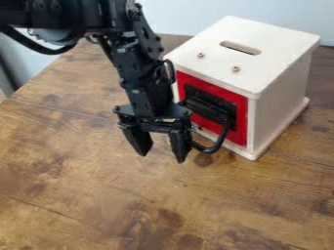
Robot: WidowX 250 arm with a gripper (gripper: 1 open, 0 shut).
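My black gripper point(158, 145) hangs over the wooden table, pointing down, its two fingers apart with nothing visible between them. To its right stands a pale wooden box point(271, 83) with a slot in its top. Its front has a red panel point(190, 81) with a black fitting point(209, 104) and a curved black handle on it, partly hidden by my arm.
Bare wooden table point(92, 205) fills the front and left of the view. The box takes up the back right. A white wall shows beyond the table at top left.
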